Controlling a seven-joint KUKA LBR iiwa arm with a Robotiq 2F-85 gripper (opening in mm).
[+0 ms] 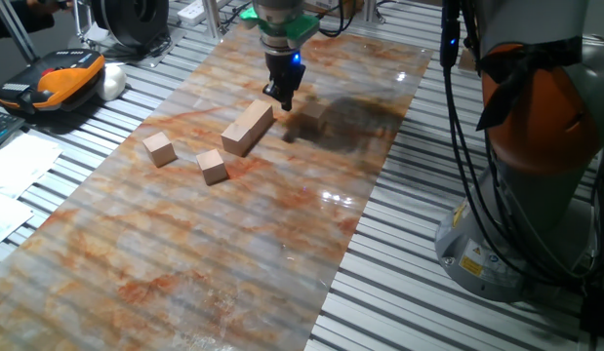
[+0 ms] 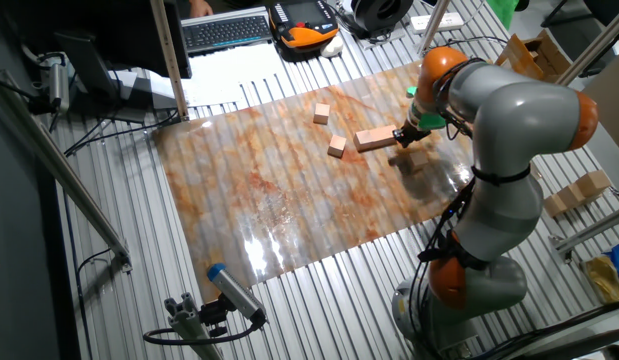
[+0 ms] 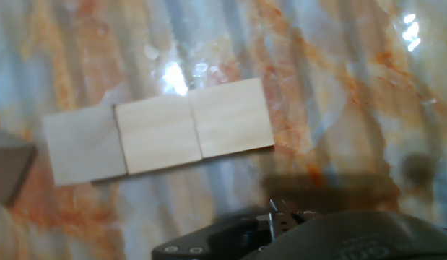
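Note:
A row of light wooden cubes (image 1: 248, 128) lies on the marbled sheet, set end to end like one bar; in the wrist view three faces (image 3: 159, 135) show, the left one greyer. Two loose cubes stand apart from it, one nearer (image 1: 212, 167) and one farther left (image 1: 158, 149). Another cube (image 1: 312, 115) sits in the arm's shadow, to the right of the row. My dark gripper (image 1: 281, 100) hangs above the sheet between the row and the shaded cube, touching neither as far as shows. Its fingers are too small and dark to tell how they stand.
The marbled sheet (image 2: 289, 215) has wide free room on the side away from the arm. An orange device (image 1: 56, 86) and papers lie beyond its edge. A camera on a post (image 2: 236, 292) stands by the near corner. More wooden blocks (image 2: 579, 193) lie behind the arm.

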